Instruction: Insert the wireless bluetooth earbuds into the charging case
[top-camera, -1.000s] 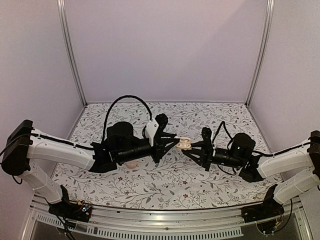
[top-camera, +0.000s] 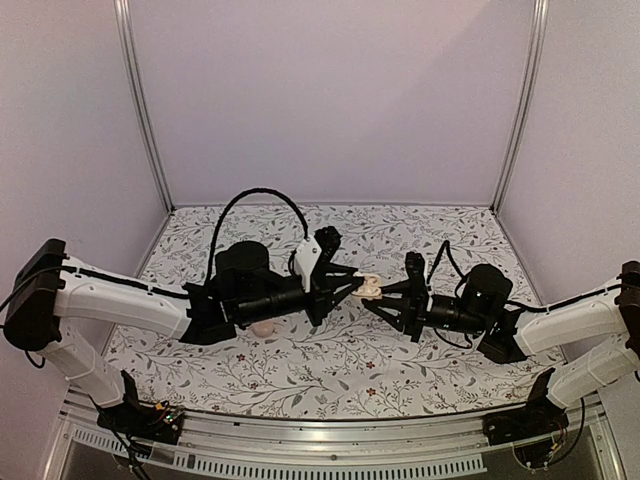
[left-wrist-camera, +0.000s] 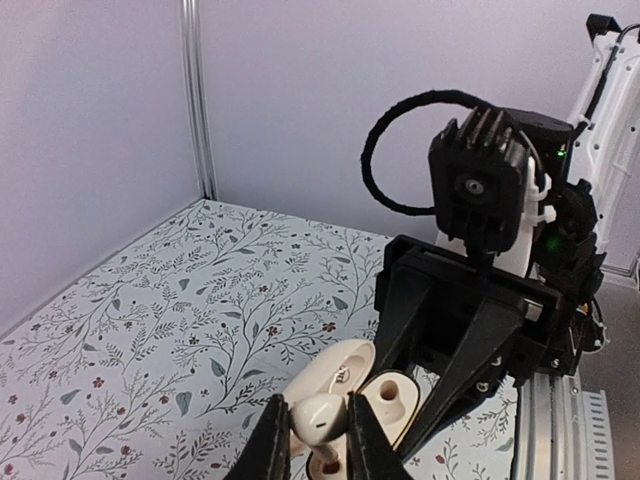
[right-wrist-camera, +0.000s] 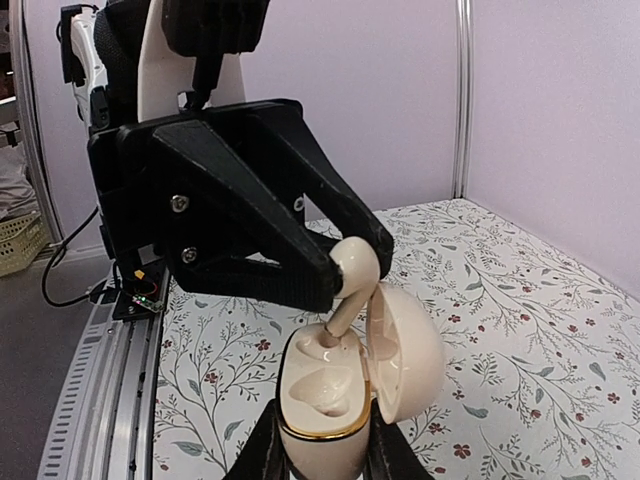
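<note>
My right gripper (top-camera: 384, 293) is shut on the cream charging case (right-wrist-camera: 322, 450), held above the table. Its domed lid (right-wrist-camera: 415, 350) stands open, and a gold band rings the rim. My left gripper (top-camera: 351, 284) is shut on a white earbud (left-wrist-camera: 319, 418), gripping its rounded head. In the right wrist view the earbud's stem points down into the case's farther well, its tip at the opening; how deep it sits I cannot tell. The head is still clear above the well. The nearer well (left-wrist-camera: 390, 395) is empty.
A small pale pink object (top-camera: 262, 328) lies on the table beside the left arm, partly hidden by it. The flower-patterned tabletop (top-camera: 340, 370) is otherwise clear. Walls rise at the back and both sides, and a metal rail (top-camera: 330, 455) runs along the front.
Over the last second my left gripper has shifted slightly right, closer to the case. The right arm and the case have barely moved. Both grippers have kept their hold.
</note>
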